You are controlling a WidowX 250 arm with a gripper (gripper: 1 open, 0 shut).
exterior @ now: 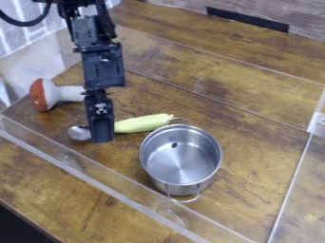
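Note:
My open gripper (99,127) is lowered onto a spoon (79,133) lying on the wooden surface, its fingertips around or just over the metal part. A pale yellow-green corn-like item (144,123) lies just right of the fingers. A steel pot (181,159) with wire handles stands front right of the gripper. An orange and white object (46,93) lies behind it at the left.
A clear low wall (152,199) borders the wooden work area (241,104). The back and right of the area are bare.

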